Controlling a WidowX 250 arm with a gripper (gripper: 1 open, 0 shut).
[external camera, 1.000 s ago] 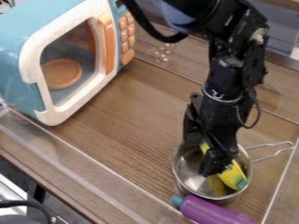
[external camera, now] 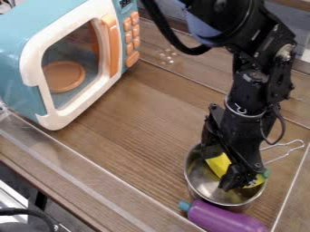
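Observation:
My black gripper (external camera: 233,152) reaches down into a metal pot (external camera: 205,188) with a wire handle at the lower right, its fingers open around a yellow object (external camera: 218,164) with a green part. The gripper partly hides that object, so I cannot tell whether the fingers touch it.
A toy microwave (external camera: 51,45) with its door window and orange buttons stands at the upper left. A purple bottle (external camera: 226,218) lies just in front of the pot. The wooden counter (external camera: 121,136) is clear in the middle. A black cable runs at the lower left.
The gripper has shifted slightly over the pot, and the visible part of the yellow object has changed, with more of it showing at its left end now.

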